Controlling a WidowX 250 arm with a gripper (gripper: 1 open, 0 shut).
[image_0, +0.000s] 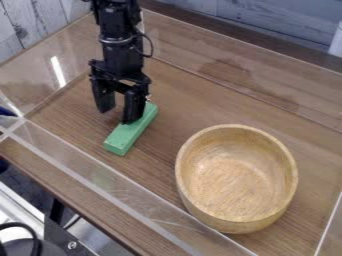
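Note:
The black gripper (119, 103) hangs low over the wooden table with its fingers spread open, one on the left and one at the upper end of a green block (128, 134). The block lies diagonally on the table, its lower end toward the front. Whether the fingers touch it is hard to tell.
A round wooden bowl (235, 175) stands at the front right, apart from the block. The table's back and right are clear. A clear strip runs along the front left edge, with a dark cable (19, 230) below it.

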